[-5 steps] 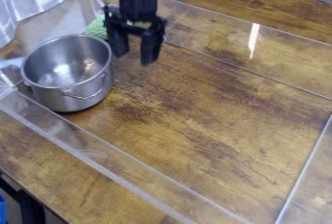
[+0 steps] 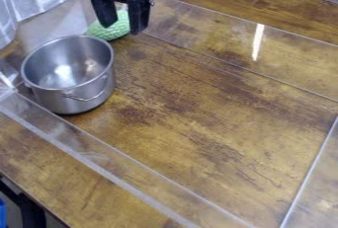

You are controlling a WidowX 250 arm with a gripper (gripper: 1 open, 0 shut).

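Note:
My black gripper (image 2: 125,15) is at the top left, over a green, textured object (image 2: 106,30) that it partly covers. Its fingers hang downward, and whether anything is between them is unclear. A metal pot (image 2: 67,74) with a wire handle stands at the left, nearer the camera than the gripper, and looks empty.
The wooden table (image 2: 211,114) is bare across the middle and right. Clear panel edges run along the back, right and lower left. A pale, crinkled surface lies at the top-left edge.
From one second ago my gripper has moved up and back in the view, away from beside the pot to over the green object. The pot has not visibly moved.

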